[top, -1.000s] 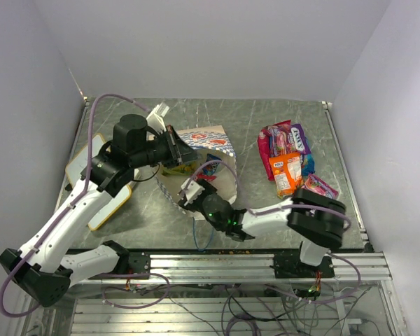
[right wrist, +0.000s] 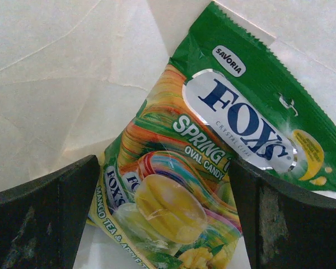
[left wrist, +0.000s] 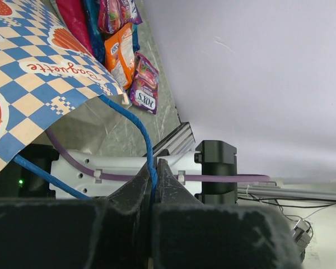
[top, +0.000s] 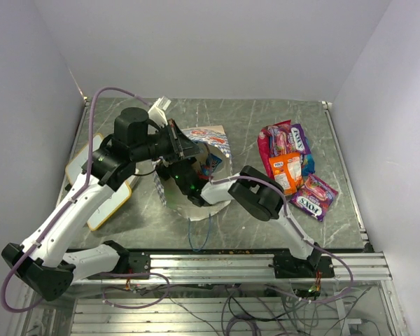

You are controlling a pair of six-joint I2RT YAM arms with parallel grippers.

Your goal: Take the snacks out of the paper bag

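The paper bag (top: 208, 134), blue-and-white checked outside and pale inside, stands with its mouth toward the front. My left gripper is shut on its blue rope handle (left wrist: 135, 120) at the bag's upper rim. Inside the bag, my right gripper stands open, its two dark fingers (right wrist: 45, 216) on either side of a green Fox's Spring Tea candy pack (right wrist: 182, 168). The right finger covers part of the pack's edge; whether either finger touches it I cannot tell. A blue snack pack (top: 211, 164) shows deeper in the bag, partly hidden by the arms.
Several snack packs lie on the right of the grey table: a red one (top: 264, 148), an orange one (top: 287, 172), a purple one (top: 314, 197) and others. White boards (top: 110, 206) lie at the left. The table's middle right (top: 246, 129) is covered with snack packs.
My right arm has moved left and deeper into the bag. The left gripper has stayed about in place.
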